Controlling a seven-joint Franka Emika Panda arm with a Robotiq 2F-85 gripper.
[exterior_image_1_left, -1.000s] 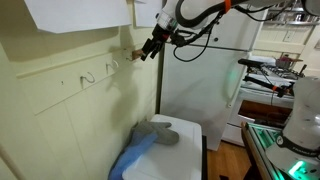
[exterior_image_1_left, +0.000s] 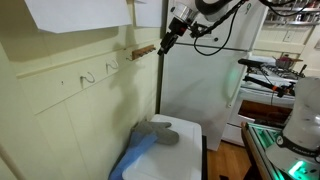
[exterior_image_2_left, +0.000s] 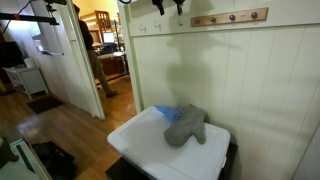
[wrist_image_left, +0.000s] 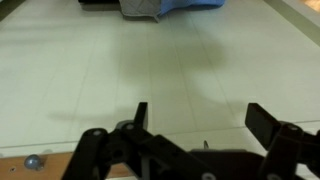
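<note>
High near the panelled wall, my gripper (exterior_image_1_left: 168, 44) hangs close to a wooden peg rack (exterior_image_1_left: 142, 51). In the wrist view the gripper stands open, its two fingers wide apart with only bare wall behind the gap. A grey mitt-shaped cloth (exterior_image_2_left: 187, 126) lies on the white tabletop (exterior_image_2_left: 135, 142), far below the gripper. Beside it, partly covered by the grey piece, is a blue cloth (exterior_image_2_left: 168, 112). Both cloths show only in part at the top of the wrist view. One rack peg (wrist_image_left: 34, 162) appears at its lower left.
Metal hooks (exterior_image_1_left: 88, 77) are fixed on the wall left of the rack. White sheets (exterior_image_1_left: 55, 14) hang above them. A white fridge-like door (exterior_image_1_left: 205, 85) stands to the right. Between the gripper and the tabletop the air is clear.
In exterior view 1 my gripper has shifted steadily right, away from the rack's left part. The cloths and tabletop have stayed put.
</note>
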